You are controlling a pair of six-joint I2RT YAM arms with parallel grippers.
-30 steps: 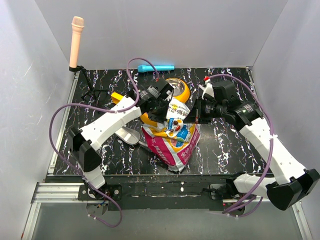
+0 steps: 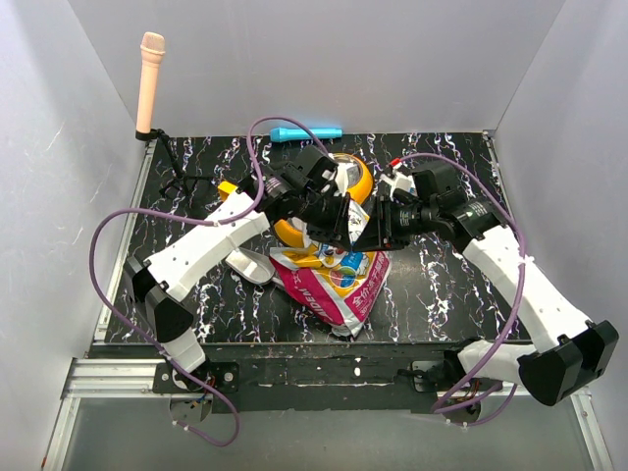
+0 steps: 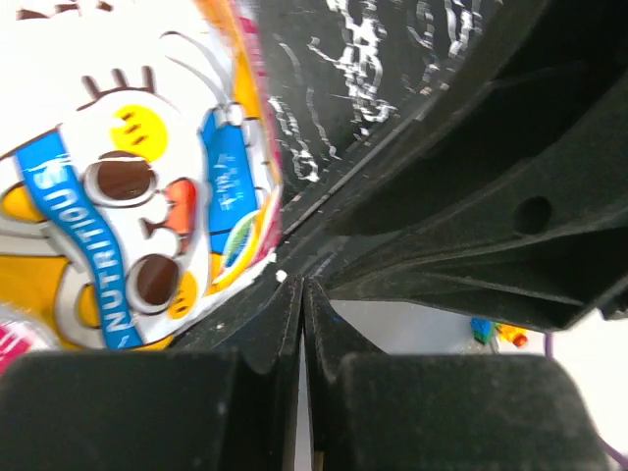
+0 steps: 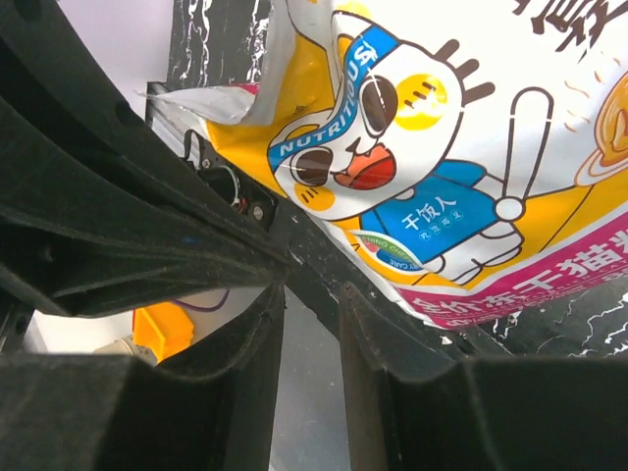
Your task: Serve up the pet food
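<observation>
A pink, white and yellow pet food bag [image 2: 334, 294] stands at the front middle of the table in the top view. Its cartoon-printed side [image 3: 118, 196] fills the left of the left wrist view. Above the bag's top, my left gripper is shut, and nothing shows between its fingers. My right gripper is partly open beside the bag [image 4: 422, 147], with an empty gap between its fingertips. In the top view the two grippers nearly meet and hide part of the bag's top. A scoop [image 2: 252, 266] lies left of the bag.
Behind the bag is a yellow-orange double bowl [image 2: 363, 181], partly covered by the left arm. A blue cylinder [image 2: 306, 133] lies along the back edge, and a black tripod [image 2: 180, 182] stands back left. The table's right front is clear.
My left gripper has moved right, towards the right one. The bag's top is now lower and spread out, covering the scoop's handle.
</observation>
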